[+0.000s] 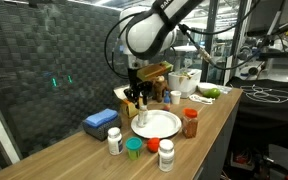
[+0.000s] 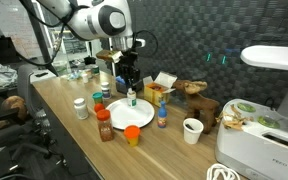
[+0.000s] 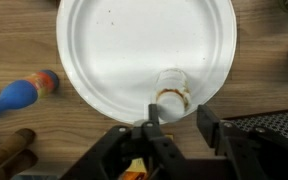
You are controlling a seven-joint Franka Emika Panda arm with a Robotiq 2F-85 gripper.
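A white plate (image 1: 162, 125) lies on the wooden table, and a small white bottle (image 1: 142, 117) stands on its back part. From above, the wrist view shows the bottle (image 3: 172, 82) with its cap towards my gripper. The fingers (image 3: 153, 114) stand apart on either side of the cap, and a gap shows on the right side, so the gripper looks open around the bottle. In exterior view 2 the bottle (image 2: 131, 98) is upright under the gripper.
An orange cup (image 2: 132, 134), a red-lidded jar (image 2: 105, 125) and a blue bottle (image 2: 162, 115) stand near the plate. White jars (image 1: 115, 141), a green-lidded jar (image 1: 134, 147) and a blue box (image 1: 102, 123) are close by. The table's left side in exterior view 1 holds a grey basket with a blue cloth on it.
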